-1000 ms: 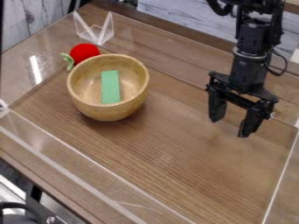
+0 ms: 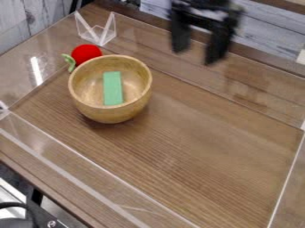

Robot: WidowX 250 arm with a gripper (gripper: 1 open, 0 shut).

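Observation:
A wooden bowl (image 2: 136, 104) stands on the left of the table, holding a green block (image 2: 113, 86). Behind it at the upper left lies a red tomato-like object (image 2: 84, 54) with a green end. The dark robot arm and gripper (image 2: 202, 27) are at the top centre to right, blurred by motion, above and to the right of the bowl. The gripper's fingers are blurred but visibly apart.
A clear plastic V-shaped object (image 2: 100, 27) sits at the upper left. The wooden table (image 2: 202, 160) is clear at the centre, right and front. A dark cable or tube lies at the bottom left corner.
The arm has moved quickly up and back from the right middle of the table to the top of the view. The bowl, block and red object have not visibly moved.

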